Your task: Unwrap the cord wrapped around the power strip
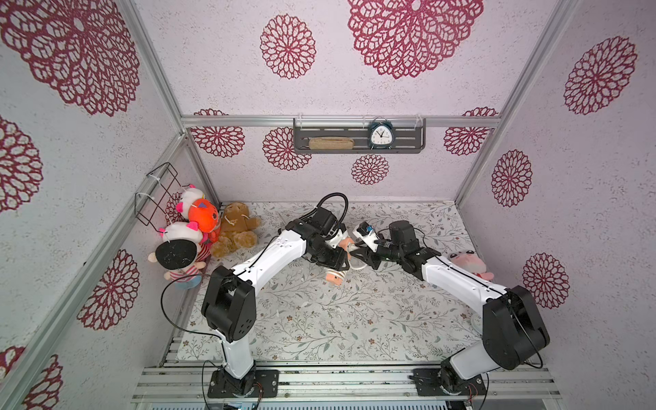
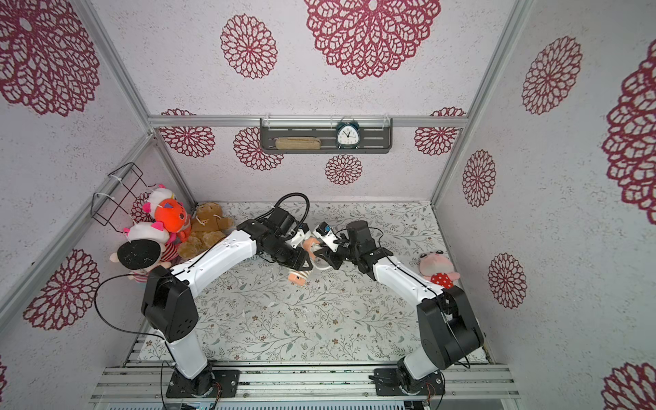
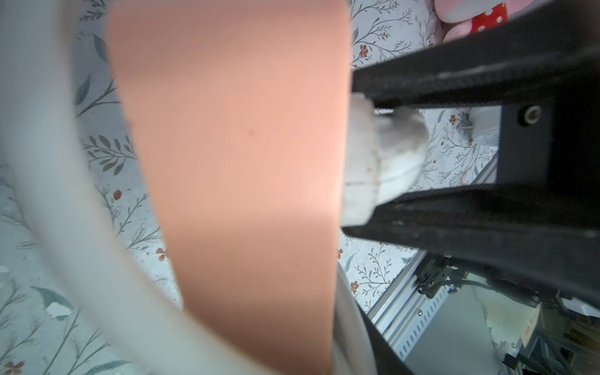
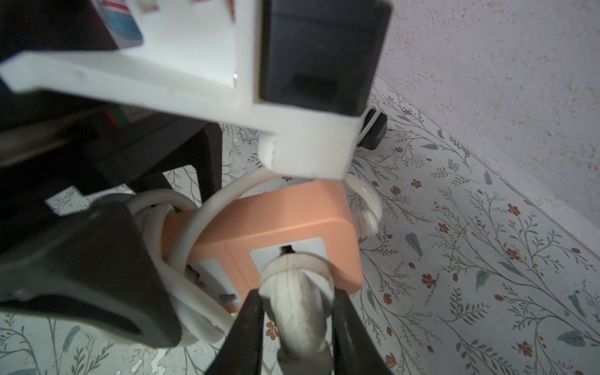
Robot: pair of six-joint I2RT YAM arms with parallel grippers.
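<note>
The peach power strip (image 4: 293,206) is held up off the table at the centre with white cord (image 4: 212,212) looped around it. My left gripper (image 1: 336,256) is over it from the left; in the left wrist view the strip's peach face (image 3: 237,156) fills the middle, close up, with a cord loop beside it. What the left fingers hold is unclear. My right gripper (image 1: 362,251) comes from the right. In the right wrist view its dark fingers stand either side of a white plug (image 4: 297,300) at the strip's socket, apparently touching it.
Plush toys (image 1: 177,253) and a brown bear (image 1: 235,232) sit at the left, a pink plush (image 2: 436,266) at the right. A shelf with a clock (image 1: 381,136) hangs on the back wall. The front of the table is clear.
</note>
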